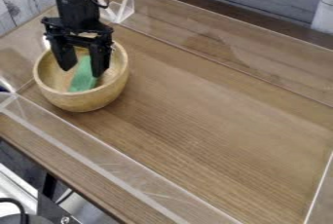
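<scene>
A wooden bowl (pixel 81 99) stands at the left of the table in the camera view, holding a green object (pixel 84 74). My black gripper (pixel 81 51) is over the bowl, its fingers open, one toward each side above the green object. Whether they touch the bowl or the object is unclear.
The wooden table (pixel 208 130) is clear across the middle and right. A white cylindrical item (pixel 324 12) stands at the back right edge. A clear plastic piece is behind the gripper near the back left. Cables lie at the lower left.
</scene>
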